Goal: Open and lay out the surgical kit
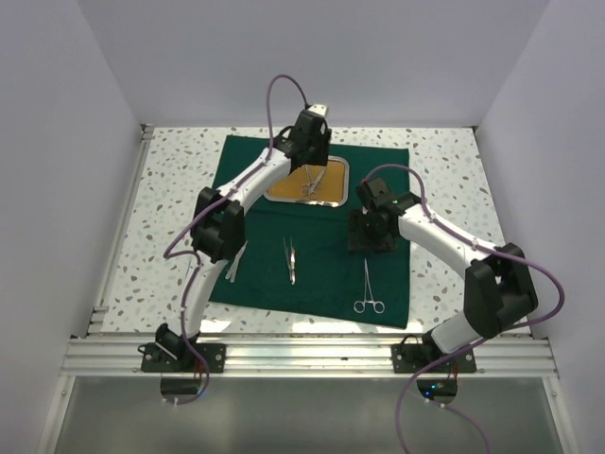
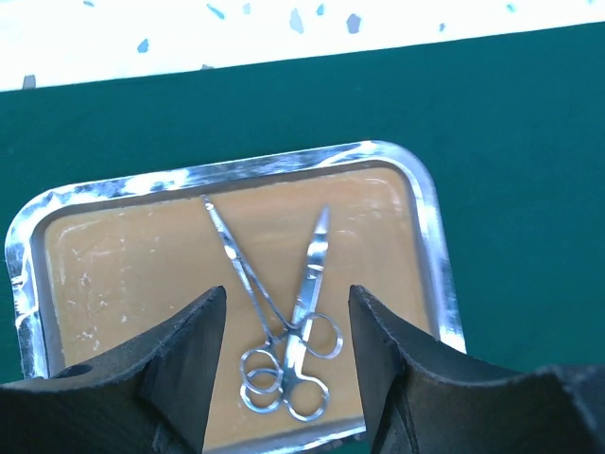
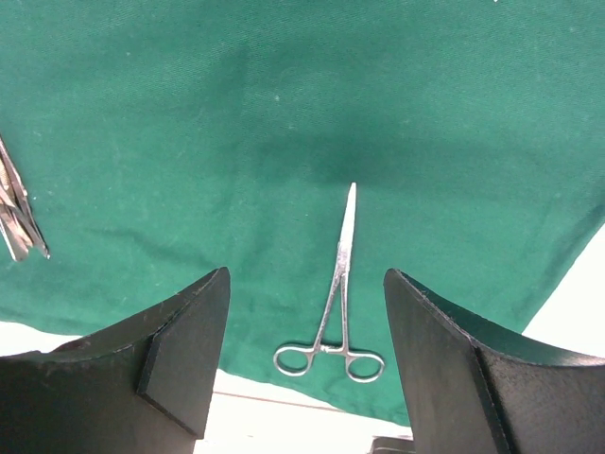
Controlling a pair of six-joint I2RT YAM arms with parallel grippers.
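Observation:
A metal tray [image 2: 430, 213] with a tan bottom lies at the back of the green cloth [image 1: 321, 227]. In it rest a thin clamp [image 2: 234, 251] and scissors [image 2: 312, 270], the clamp's handle rings lying against or over the scissors. My left gripper is above the tray, open, with nothing between its fingers; the two instruments show beneath it. My right gripper hangs open and empty over the right side of the cloth. Another clamp [image 3: 343, 265] lies flat below it, tip pointing away, rings near the cloth's front edge.
Tweezers-like instruments [image 1: 291, 265] lie at the cloth's middle. More slim silver tools [image 1: 234, 265] lie at its left, partly beside the left arm. Between the tray and these tools, the cloth is bare. Speckled table [image 1: 161, 208] borders the cloth.

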